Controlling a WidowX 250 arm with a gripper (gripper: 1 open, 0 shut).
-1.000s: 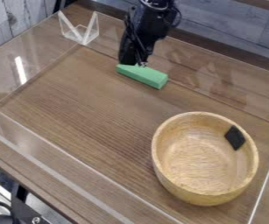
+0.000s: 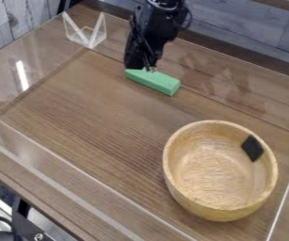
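A black robot gripper (image 2: 144,58) reaches down from the top centre, its tip just above and behind a green block (image 2: 155,83) lying on the wooden table. The gripper looks shut, with nothing visible between its fingers, though it is small and dark in this view. A round tan bowl (image 2: 219,188) with a small black patch on its rim sits at the lower right, apart from the block.
The wooden table (image 2: 84,132) has wide clear room at the left and centre. A white wire-like piece (image 2: 87,30) stands at the back left. Walls edge the back, and cables lie off the table's lower left.
The gripper and arm have shifted very slightly near the back of the green block. The block and the bowl have stayed in place.
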